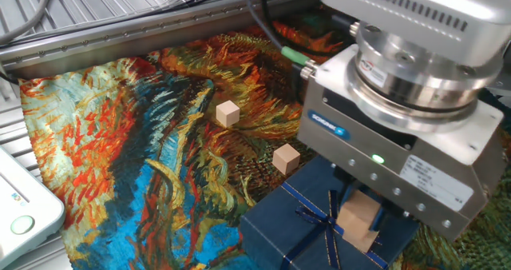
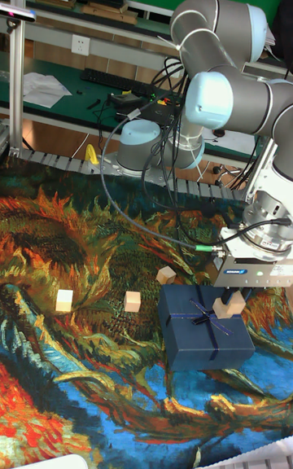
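My gripper (image 1: 362, 212) is shut on a pale wooden cube (image 1: 363, 207), with a dark finger on either side. It hangs over the dark blue gift box (image 1: 275, 222), whose lid carries a ribbon bow (image 1: 330, 220). A second wooden cube (image 1: 355, 236) lies on the lid, directly below the held one in this view and partly covered by it. Whether the two touch, I cannot tell. In exterior view 3 the gripper (image 2: 230, 302) is over the box's right part, and the wooden blocks (image 2: 224, 309) there overlap.
Two loose cubes, one farther off (image 1: 227, 113) and one nearer the box (image 1: 286, 159), lie on the painted cloth (image 1: 80, 142). Another cube (image 2: 165, 274) sits behind the box. A white device (image 1: 28, 202) occupies the left edge. Cloth left of the cubes is clear.
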